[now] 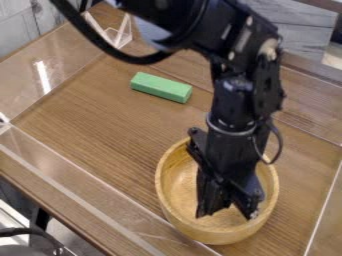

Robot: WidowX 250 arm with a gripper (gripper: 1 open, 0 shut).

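Note:
A yellow oval bowl (185,195) sits on the wooden table at the front centre. My black gripper (227,205) reaches down into it from above, its fingertips low inside the bowl. It looks shut, with nothing visible between its fingers, though the bowl's inside is partly hidden behind it.
A green block (160,86) lies toward the back left. The wooden table (94,130) is clear left of the bowl. A pale wall or panel stands along the back right.

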